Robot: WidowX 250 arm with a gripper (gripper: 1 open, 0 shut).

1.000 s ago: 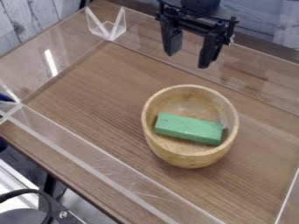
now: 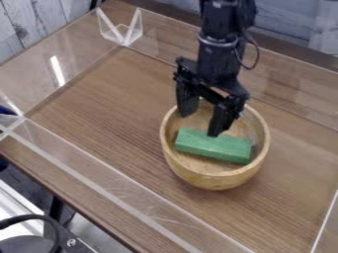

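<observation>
A green rectangular block [image 2: 214, 146] lies in a round tan wooden bowl [image 2: 211, 175] at the right-centre of the table. My black gripper [image 2: 209, 114] hangs over the bowl from above, its fingers apart and open, just behind the block, with nothing visible between them. Whether a fingertip touches the block or bowl is hard to tell.
The wooden table [image 2: 99, 124] is clear left of the bowl and in front of it. A small clear V-shaped object [image 2: 119, 30] stands at the back left. A black cable or hose [image 2: 40, 237] sits at the lower left, off the table edge.
My gripper has come down from the back of the table to over the bowl, behind the block. The block and bowl look unmoved.
</observation>
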